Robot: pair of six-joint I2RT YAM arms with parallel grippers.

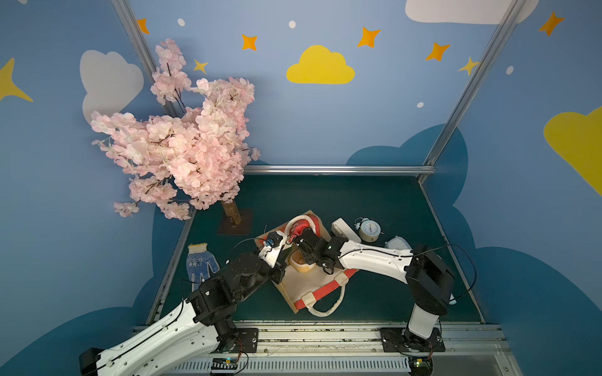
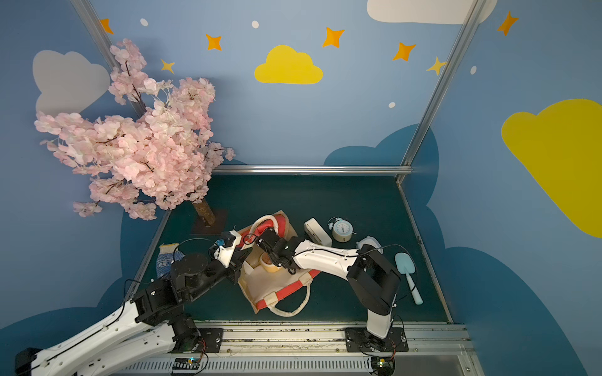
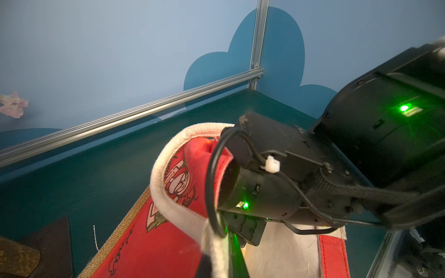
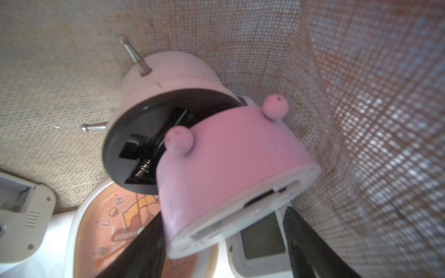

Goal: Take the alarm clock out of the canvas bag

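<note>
The canvas bag, red and tan with white handles, lies open on the table. My left gripper is shut at its left side, with the bag's pale strap between the fingers. Inside the bag, the right wrist view shows a pink alarm clock with two round knobs. Beyond it leans a pale pink clock with a dark face and metal legs. My right gripper reaches in, its fingers apart on either side of the near pink clock; contact cannot be told.
Within the bag also lie an orange-faced round clock, a white device with a dark screen and a beige case. Outside stand a white box, a twin-bell clock and a blue scoop. The bag wall is close on the right.
</note>
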